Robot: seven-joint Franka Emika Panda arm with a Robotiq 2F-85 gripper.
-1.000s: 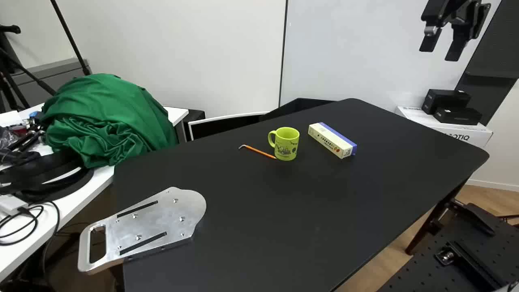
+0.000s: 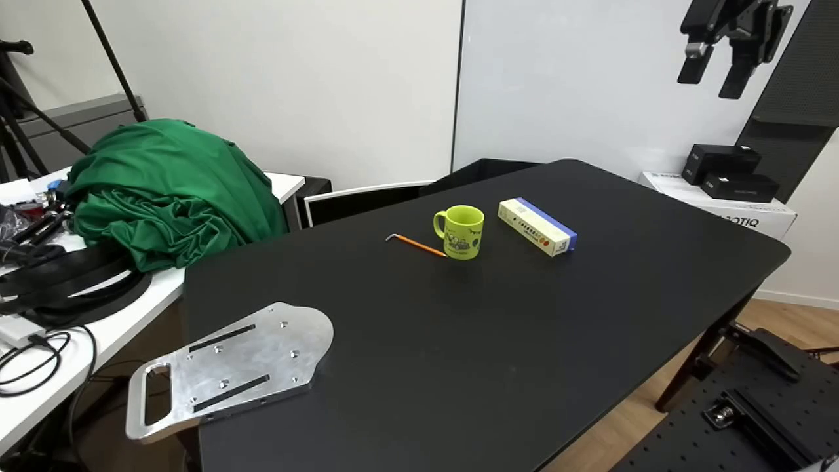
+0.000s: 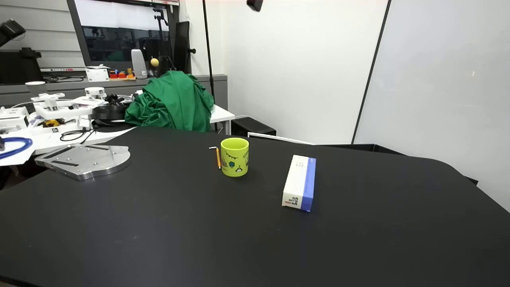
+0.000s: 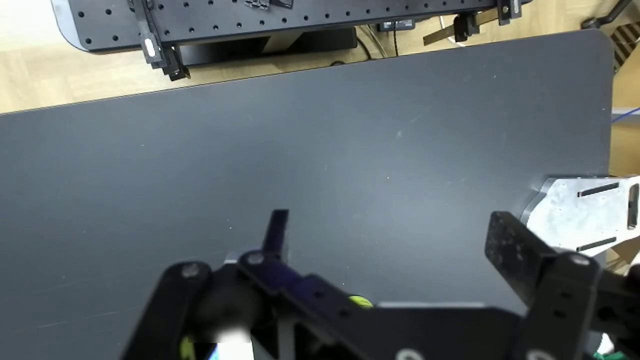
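High above the right end of the table hangs my gripper [image 2: 712, 86], open, with only air between its spread fingers. In the wrist view the gripper also shows its fingers wide apart over bare tabletop. A lime-green mug [image 2: 464, 233] stands upright near the far side of the table, its handle to the left in exterior view 1. Beside the mug lies an orange pencil-like stick [image 2: 420, 244] with a bent grey tip. A white and blue oblong box [image 3: 299, 183] rests flat to the mug's right. The gripper's body hides most of the mug and box in the wrist view.
A silver metal plate [image 2: 252, 358] with a handle slot lies at the table's left end, overhanging the edge. Green cloth [image 2: 173, 185] is heaped on a white side table. The front and right of the black table [image 2: 440, 370] are bare.
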